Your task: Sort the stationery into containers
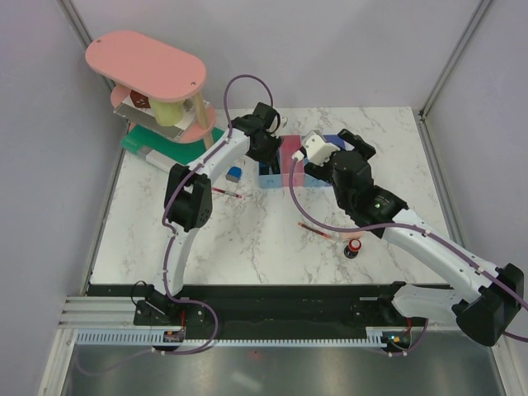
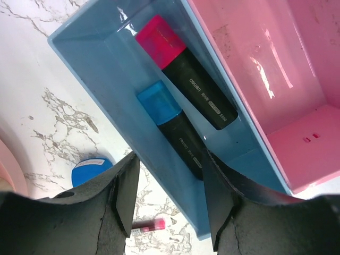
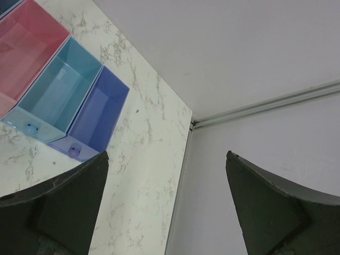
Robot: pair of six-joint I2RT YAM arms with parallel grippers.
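Note:
Two highlighters, one with a pink cap (image 2: 160,41) and one with a blue cap (image 2: 159,102), lie side by side in the light-blue container (image 2: 85,50). My left gripper is over that container's near side wall, its fingers (image 2: 123,191) apart. One finger is outside the wall, the other over the blue-capped highlighter's lower end; nothing shows held. On the table lie a blue block (image 1: 234,174), a red pen (image 1: 227,193) and a red pencil (image 1: 314,229). My right gripper stands open and empty, to the right of the containers.
An empty pink container (image 2: 255,64) adjoins the light-blue one; another light-blue bin (image 3: 66,79) and an indigo bin (image 3: 101,111) follow. A pink shelf (image 1: 147,62) overhangs the back left. A dark bottle (image 1: 352,248) stands front right. The table's front left is clear.

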